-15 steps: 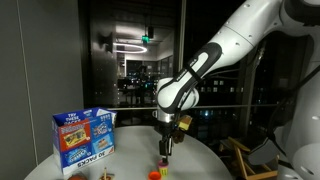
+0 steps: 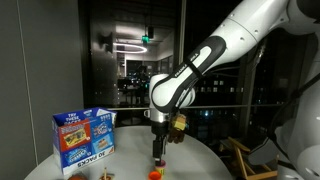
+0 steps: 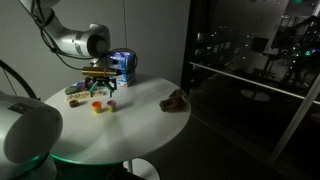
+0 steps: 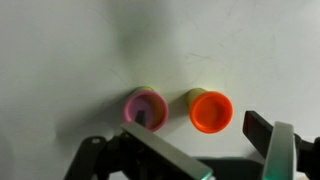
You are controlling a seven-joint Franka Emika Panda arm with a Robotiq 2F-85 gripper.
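Seen from the wrist, an orange-rimmed cup (image 4: pixel 210 112) and a pink-purple cup (image 4: pixel 146 108) stand upright side by side on the pale table. My gripper is above them, its fingers apart; one dark finger (image 4: pixel 100 155) shows at lower left and the other at lower right. Nothing sits between them. In exterior view 2 the orange cup (image 3: pixel 97 107) and the pink cup (image 3: pixel 112 106) are close together below the arm. The gripper (image 2: pixel 160 150) points down at the table in exterior view 1.
A blue and red snack box (image 2: pixel 84 138) stands at the table's left in exterior view 1. Small items lie in front of it. A brown object (image 3: pixel 175 101) rests near the right edge in exterior view 2, with bare table (image 3: pixel 145 115) between.
The arm and gripper have shifted left in exterior view 1 over the last second. The cups and the box look unmoved.
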